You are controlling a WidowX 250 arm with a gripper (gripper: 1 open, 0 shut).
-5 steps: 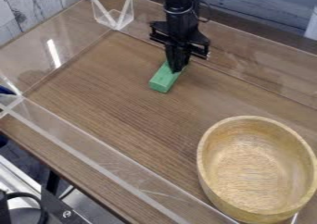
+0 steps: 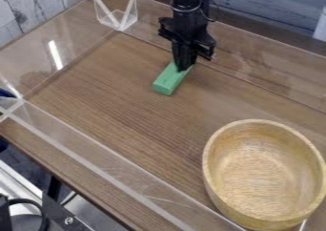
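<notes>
A green block (image 2: 170,80) lies on the wooden table at the upper middle, long side running toward the back right. The dark robot gripper (image 2: 182,57) hangs over its far end, low and close to it; the arm reaches down from the top edge. The gripper looks shut; whether it touches the block cannot be told, and its fingertips are hard to make out.
A large tan bowl (image 2: 260,151) fills the lower right. A clear plastic container (image 2: 117,11) sits at the back left. Black cables lie off the table's lower left edge. The table's middle and left are mostly clear.
The upper part of the gripper has shifted and turned slightly over the last second. The green block stays in about the same place.
</notes>
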